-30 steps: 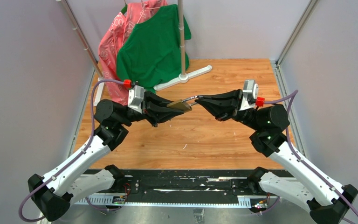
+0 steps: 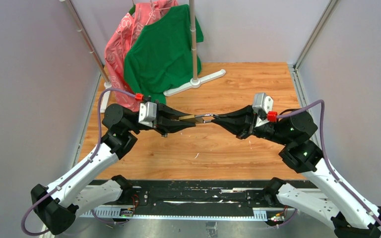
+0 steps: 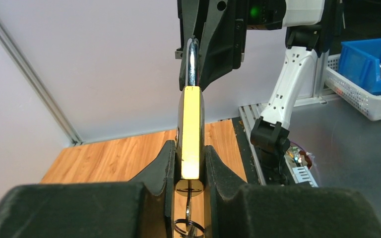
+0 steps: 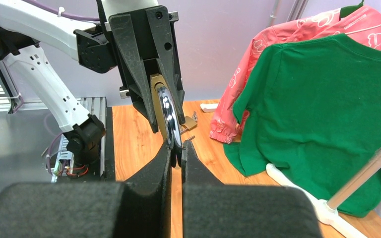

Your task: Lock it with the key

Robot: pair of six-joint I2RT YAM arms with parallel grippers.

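A brass padlock (image 3: 191,134) hangs in the air between my two arms. My left gripper (image 2: 188,120) is shut on its body, which shows edge-on in the left wrist view. From the far end of the body rises the chrome shackle (image 4: 167,110), and my right gripper (image 2: 215,118) is shut on the tip of its loop. Below the body, between the left fingers, a thin metal key (image 3: 189,206) with a dark ring (image 3: 188,226) shows. Whether the key sits in the keyhole cannot be told here.
Clothes, a green shirt (image 2: 163,54) and a pink one (image 2: 116,52), hang on a rack whose white foot (image 2: 203,81) stands on the wooden table (image 2: 218,153). Beyond the left fingers lies a small brass-coloured item (image 4: 189,123), unclear. The table's front is clear.
The padlock has turned so that its body shows narrower from above. My right arm's elbow has swung outward to the right, and its gripper tip has dipped slightly. The left gripper has shifted little.
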